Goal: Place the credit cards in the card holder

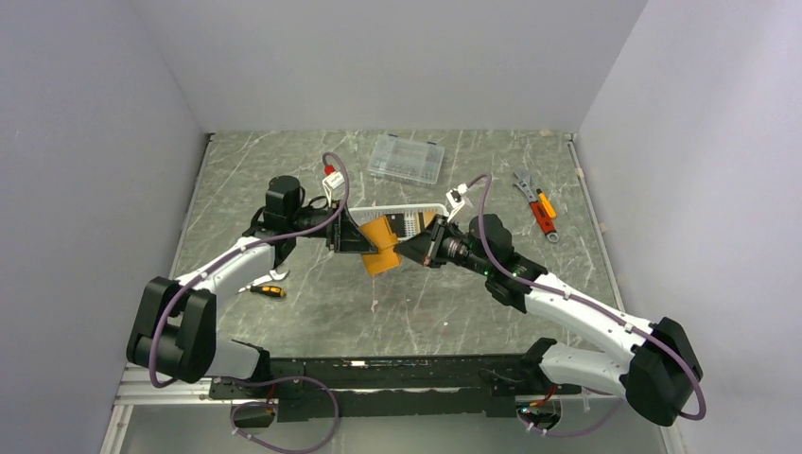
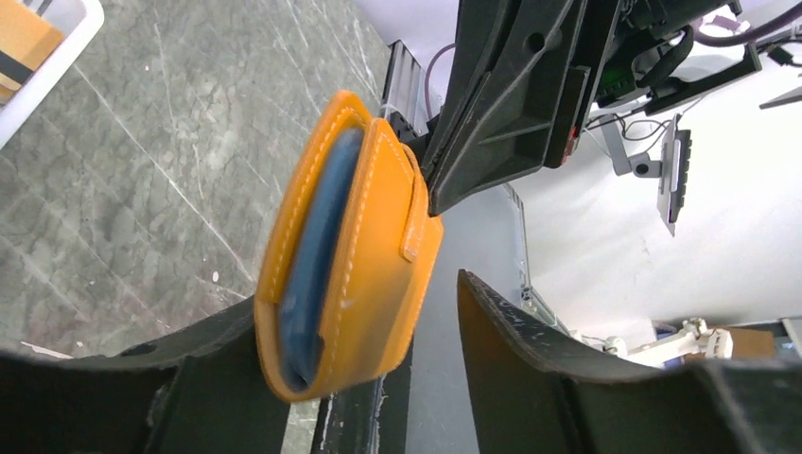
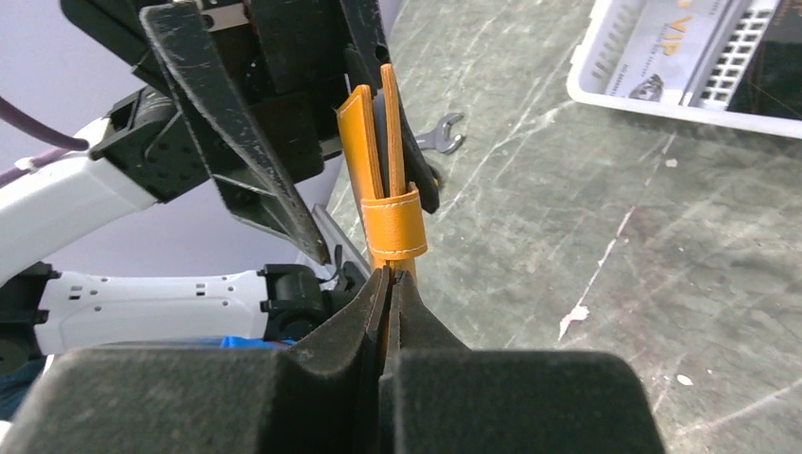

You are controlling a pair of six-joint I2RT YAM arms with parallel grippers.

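Note:
An orange leather card holder [image 1: 381,246] hangs over the table between the grippers, its folded layers and strap visible in both wrist views [image 2: 378,255] [image 3: 392,222]. My right gripper is shut on its edge. My left gripper [image 1: 350,241] is part open around the holder's other side, its fingers not closed on it in the left wrist view. A white basket [image 1: 430,207] behind holds cards, including a pale VIP card [image 3: 653,47], with some hidden by the arms.
A clear compartment box [image 1: 405,159] lies at the back. A red-handled adjustable wrench lies right, a yellow screwdriver [image 1: 268,291] and wrench left. The table's front is clear.

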